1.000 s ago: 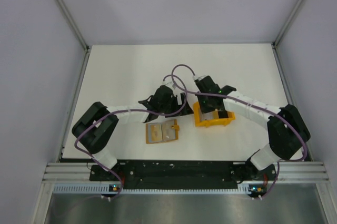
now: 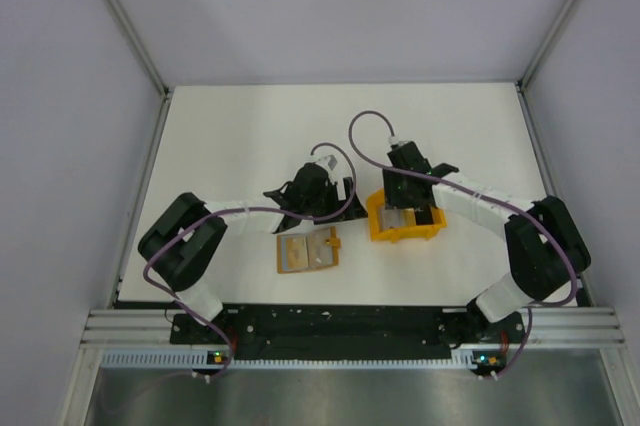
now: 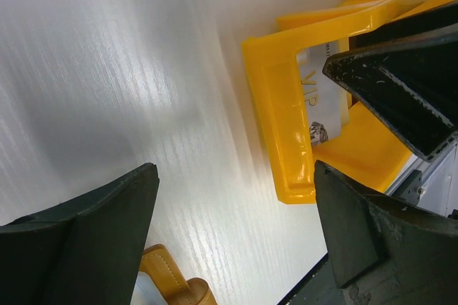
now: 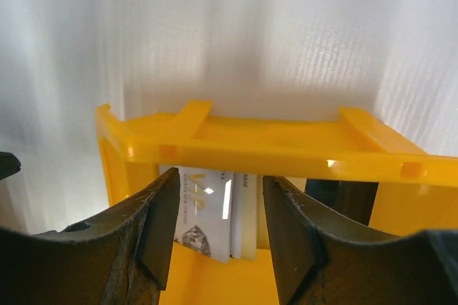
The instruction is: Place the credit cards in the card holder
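A yellow box right of the table's centre has cards standing in it. In the right wrist view these are a silver card marked "VIP", a cream card beside it and a dark card farther right. My right gripper is open over the box, its fingertips near the silver and cream cards, with nothing visibly held. Left of the box my left gripper stands open above bare table, empty. The tan card holder lies opened flat, front left of the box; what its pockets hold is too small to tell.
One finger of the right gripper reaches across the upper right of the left wrist view, close to the box. The two grippers are near each other. Bare table stretches behind and to the left.
My left arm, the box and the card holder show no clear movement.
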